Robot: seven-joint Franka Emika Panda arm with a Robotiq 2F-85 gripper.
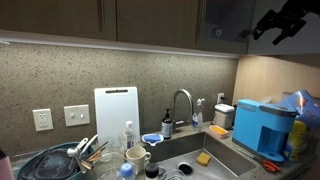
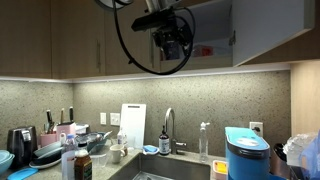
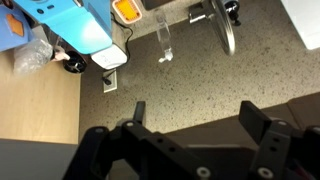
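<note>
My gripper is open, its two black fingers point(image 3: 137, 118) wide apart with only the speckled backsplash far behind the gap. In exterior view 2 the gripper point(image 2: 182, 46) is up at the open wall cabinet point(image 2: 218, 28), where some red items point(image 2: 203, 50) show inside. Exterior view 1 has the gripper point(image 1: 266, 36) at the upper right, dark and partly cut off by the frame. No object is in its grasp.
The raised cabinet door point(image 2: 270, 28) stands to the right of the opening. Below are the sink point(image 1: 205, 158), a curved faucet point(image 1: 183, 99), a blue coffee maker point(image 1: 262, 128) and a white cutting board point(image 1: 117, 116). Free air separates the gripper from the counter.
</note>
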